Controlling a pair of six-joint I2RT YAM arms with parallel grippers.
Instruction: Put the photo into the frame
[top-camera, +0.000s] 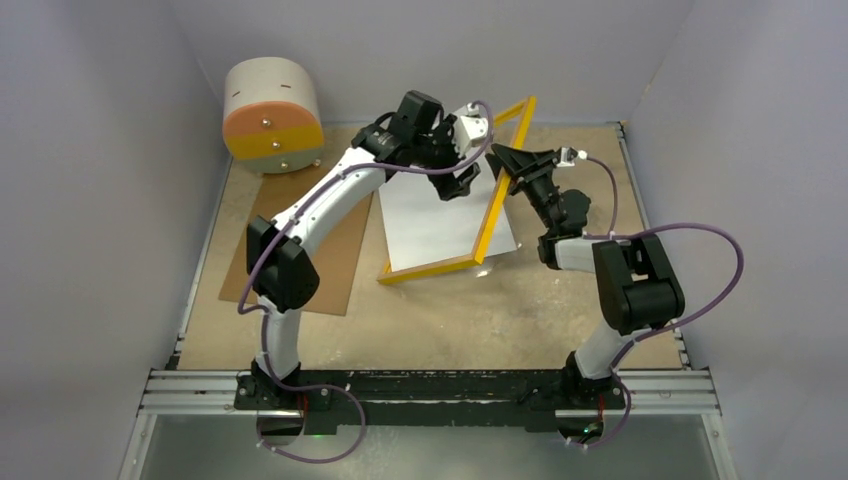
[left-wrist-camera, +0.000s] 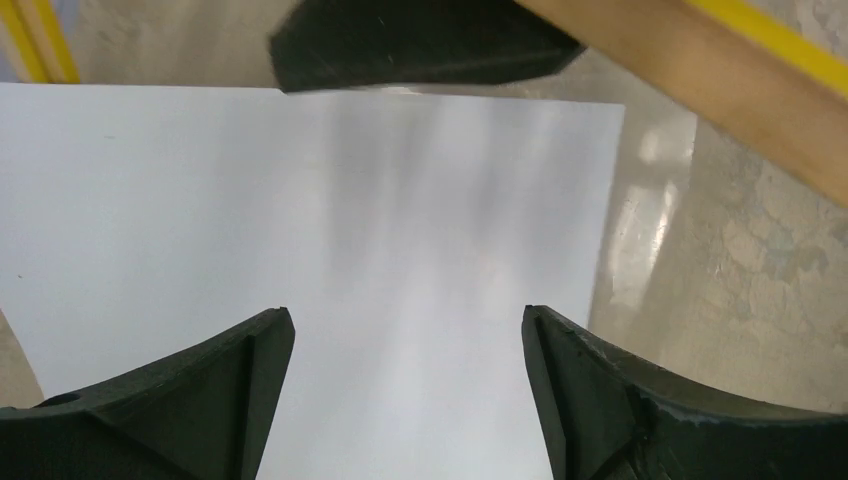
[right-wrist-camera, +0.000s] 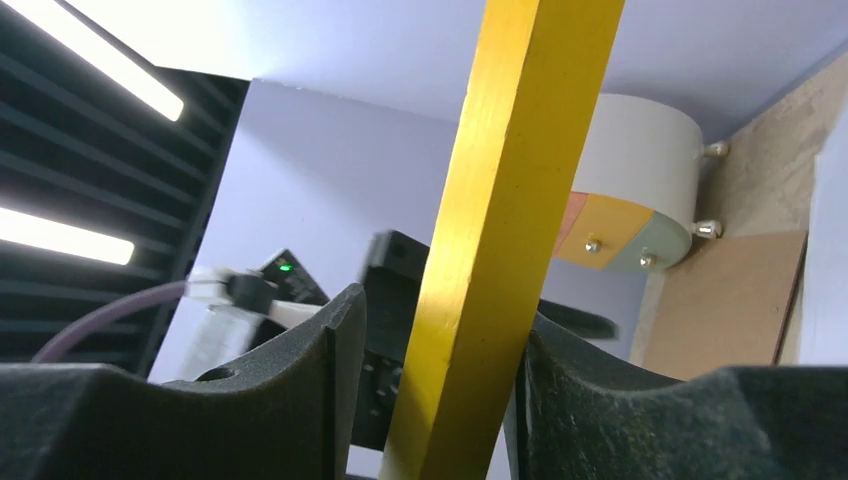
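Observation:
The yellow frame is raised and tilted, its right bar in my right gripper; in the right wrist view that bar runs between the fingers. A white sheet lies under the frame, on the table. My left gripper hangs over the sheet, fingers apart with only white sheet visible beneath them. Part of the frame and a dark finger show at the top of the left wrist view.
A brown board lies at the left, below a small coloured drawer cabinet at the back left. The table's front part is clear.

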